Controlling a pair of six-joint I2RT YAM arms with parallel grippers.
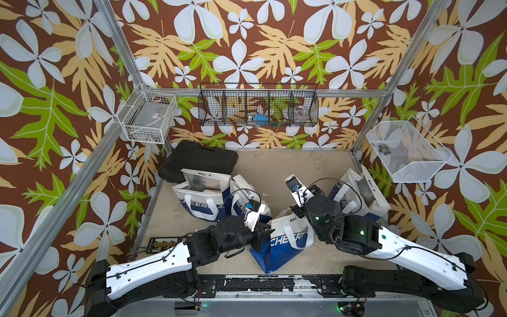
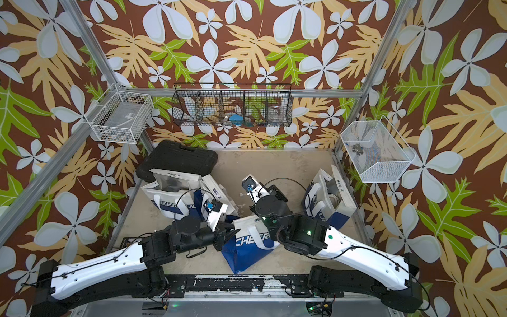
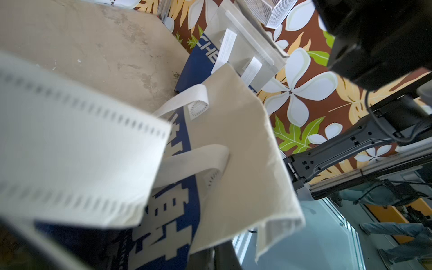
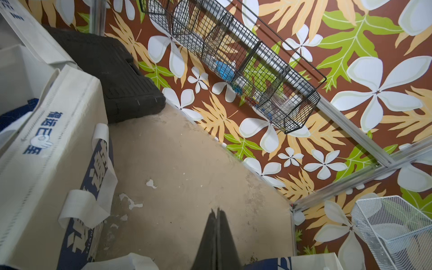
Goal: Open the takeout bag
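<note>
A blue and white takeout bag [image 1: 277, 248] with handles stands upright in the middle front of the table, its top partly hidden by the right arm. My left gripper [image 1: 262, 232] is at its left side, low by the top; in the left wrist view white fabric fills the near view and the fingertips are mostly hidden. No gap is visible, and the gripper looks shut. My right gripper is shut, nothing between its fingers, raised over the bag's back, pointing toward the open table behind it.
Other takeout bags stand at left [image 1: 198, 206] and right [image 1: 369, 206]. A black case [image 1: 195, 161] lies back left, and wire baskets [image 1: 256, 105] hang on the walls. The table [image 1: 290, 163] is clear at the back middle.
</note>
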